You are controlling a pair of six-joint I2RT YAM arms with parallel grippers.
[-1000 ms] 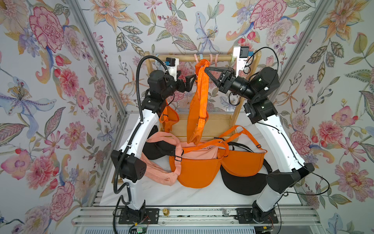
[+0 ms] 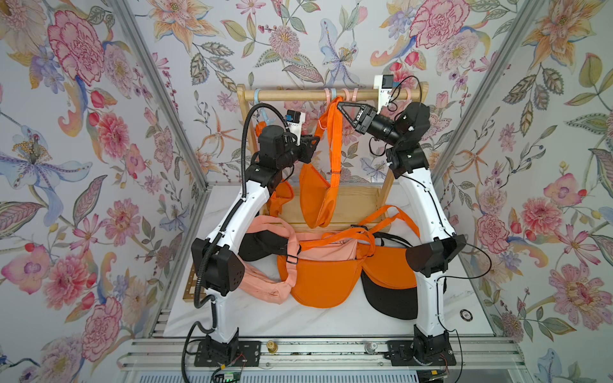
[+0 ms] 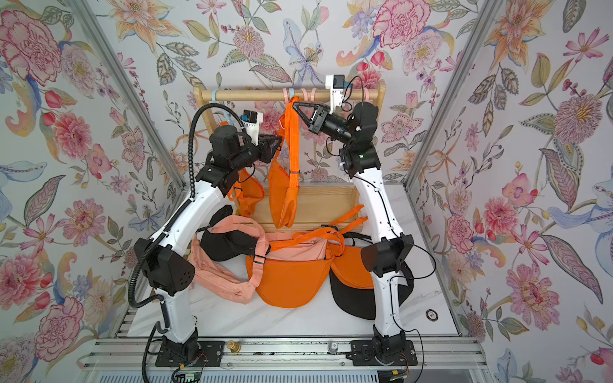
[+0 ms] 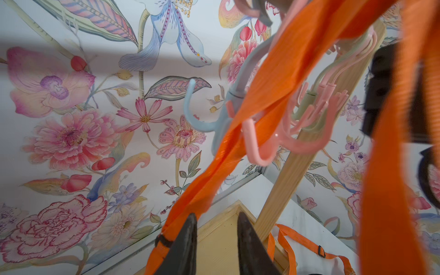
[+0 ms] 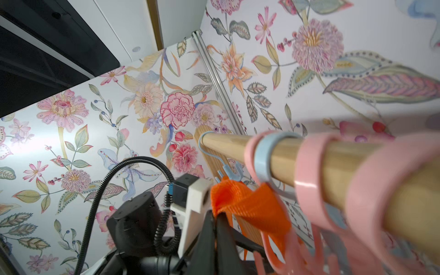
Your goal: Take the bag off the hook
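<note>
An orange bag [image 2: 314, 194] hangs below the rail by its strap [image 2: 335, 143], near pink and blue hooks. At the strap's upper loop, my right gripper is shut, with the orange band [image 5: 252, 206] pinched between its fingertips. My left gripper [image 2: 314, 143] is at the bag's left strap, which bends towards it above the bag; it is shut on that strap. In the left wrist view the strap [image 4: 206, 188] passes behind the left finger, and the point of contact is hidden. A pink hook [image 4: 259, 144] is beside the strap.
The wooden rail [image 2: 287, 94] carries other hooks [image 5: 314, 178] close to my right gripper. Another orange bag [image 2: 281, 198] hangs at the left. Several bags, including a pink one [image 2: 265, 284], cover the table. Its front strip [image 2: 242, 322] is bare.
My left gripper has lowered slightly and now meets the strap. The right arm has swung inward, its gripper slightly higher. The bag has risen a little and leans left, its strap spread wider.
</note>
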